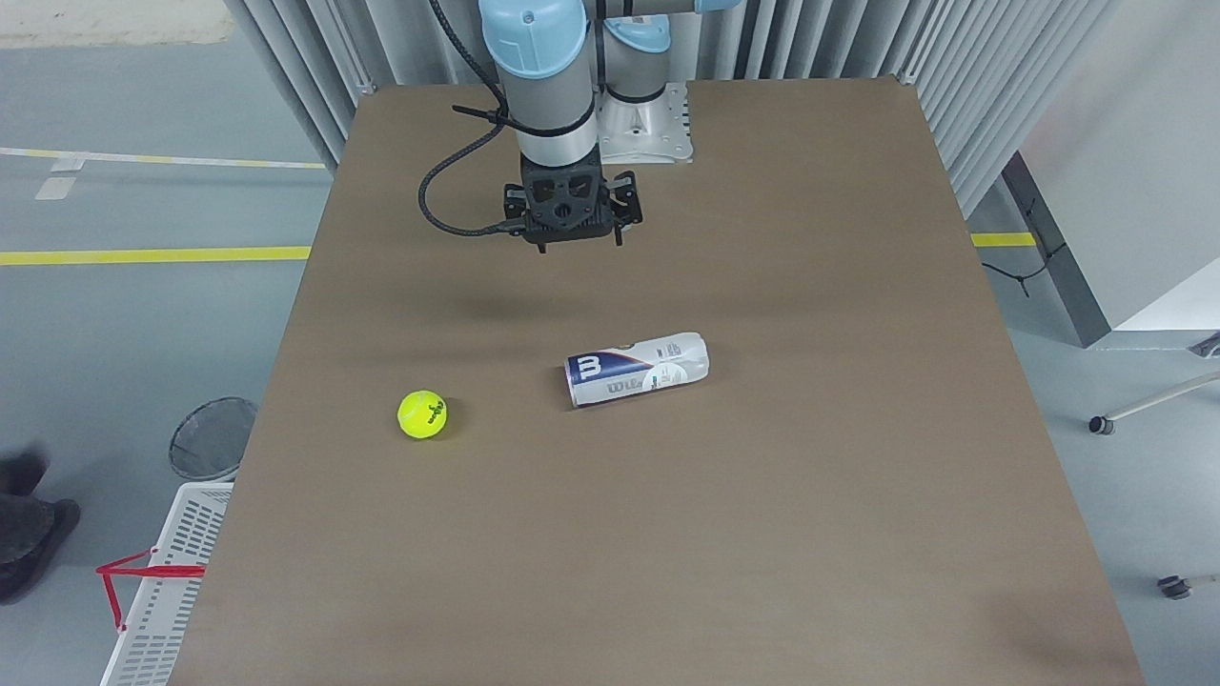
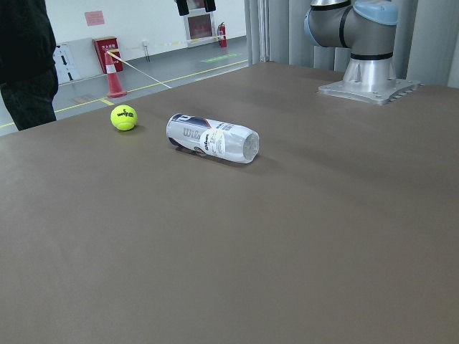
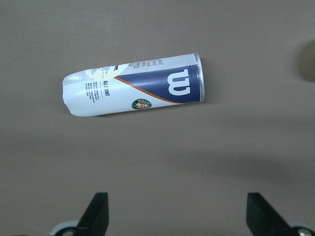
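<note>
A white-and-navy Wilson ball can (image 1: 636, 370) lies on its side near the middle of the brown table, also seen side-on in the left view (image 2: 212, 137) and below me in the wrist view (image 3: 133, 84). A yellow tennis ball (image 1: 422, 413) rests to the can's left in the front view. My gripper (image 1: 579, 234) hangs above the table behind the can, open, its two black fingers wide apart with nothing between them in the wrist view (image 3: 177, 211).
The table (image 1: 801, 514) is otherwise clear. Beyond its left edge stand a mesh bin (image 1: 210, 440) and a white basket (image 1: 172, 617) on the floor. My own base (image 1: 643, 137) sits at the back of the table.
</note>
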